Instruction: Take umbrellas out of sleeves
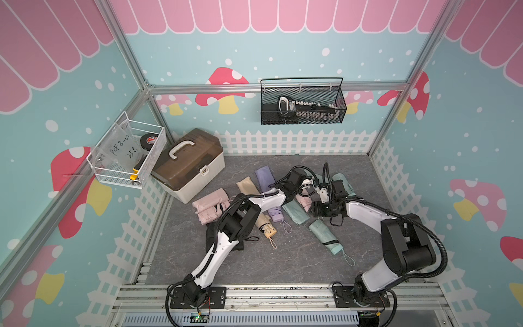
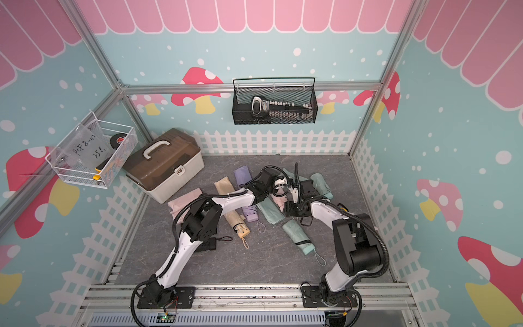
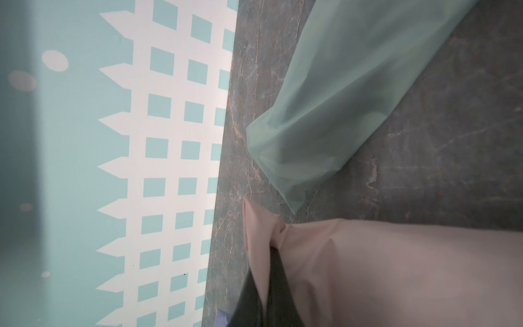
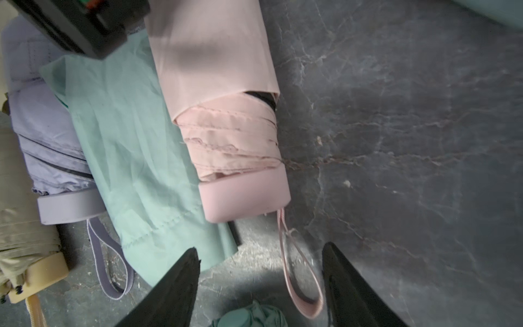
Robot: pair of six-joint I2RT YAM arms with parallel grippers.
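A pink umbrella (image 4: pixel 228 136) lies partly inside its pink sleeve (image 4: pixel 212 49), handle and strap bare. My left gripper is shut on a pinched corner of that sleeve's far end. My right gripper stands part open just off the umbrella's handle end, above its strap, nothing between its fingers. Beside it lie an empty-looking mint sleeve (image 4: pixel 136 158), a lavender umbrella (image 4: pixel 51 141) and a beige umbrella (image 4: pixel 24 218). A separate mint umbrella (image 1: pixel 325 237) lies nearer the front.
Folded pink items (image 1: pixel 209 201) and a black item lie at left. A lidded case (image 1: pixel 188 163) stands at back left. Mint fabric (image 3: pixel 348 76) lies at back right. Wire baskets hang on the walls (image 1: pixel 302 120). The front right floor is fairly clear.
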